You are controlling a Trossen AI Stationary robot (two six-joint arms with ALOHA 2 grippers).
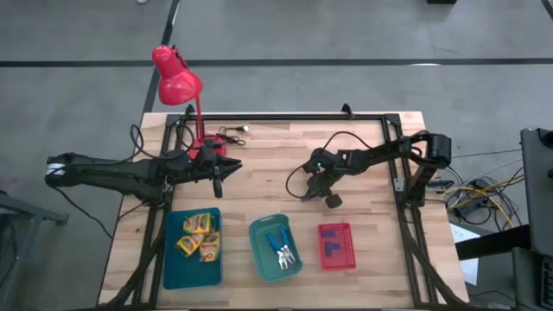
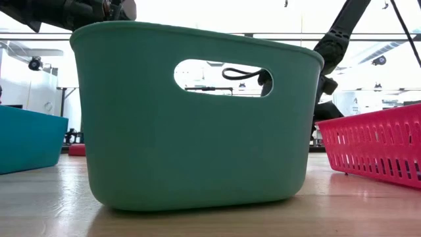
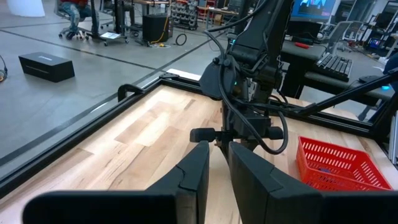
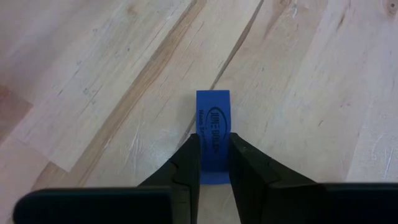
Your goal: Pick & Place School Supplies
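A blue eraser (image 4: 213,124) is between the fingers of my right gripper, which is shut on it; bare wood shows around it. From above, the right gripper (image 1: 306,197) is over the middle right of the table, and the arm hides the eraser. My left gripper (image 1: 240,163) stays over the left side, its fingers apart with nothing between them. In the red basket (image 1: 352,250) lie blue erasers (image 1: 329,233). Pliers with blue handles (image 1: 278,244) lie in the green basket (image 1: 254,250). Yellow crayon boxes (image 1: 197,224) fill part of the teal bin (image 1: 181,281).
A red lamp (image 1: 177,86) stands at the back left, its cable (image 1: 232,134) on the table beside it. Black frame rails run along the back and both sides. The wood between the two arms is free.
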